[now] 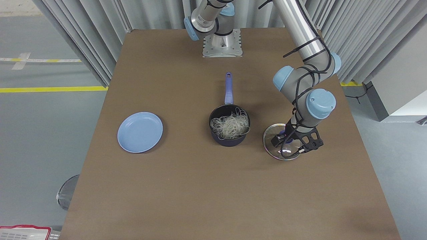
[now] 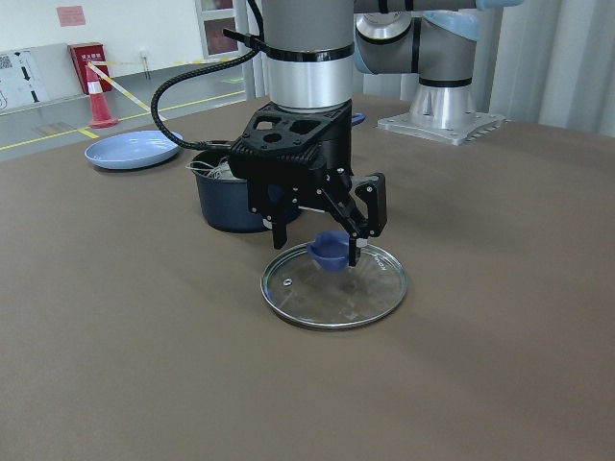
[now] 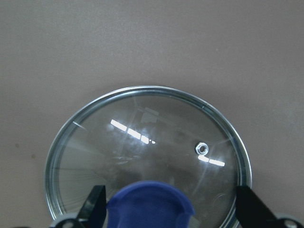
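A glass lid point(image 1: 276, 152) point(image 2: 336, 298) point(image 3: 133, 123) lies on the table with a blue knob point(image 2: 329, 252) point(image 3: 148, 209) at its centre. My gripper point(image 2: 315, 240) stands open just over the knob, a fingertip on either side of it in the wrist view; whether it touches cannot be told. In the front view the arm hides part of the lid. A dark pot point(image 1: 216, 134) point(image 2: 226, 206) with pale noodle-like strands point(image 1: 230, 126) stands beside the lid, its blue handle point(image 1: 229, 88) pointing to the back.
A light blue plate point(image 1: 140, 132) point(image 2: 132, 149) lies left of the pot. The near part of the table point(image 1: 224, 192) is clear. The arm's base point(image 1: 222, 50) stands at the back edge.
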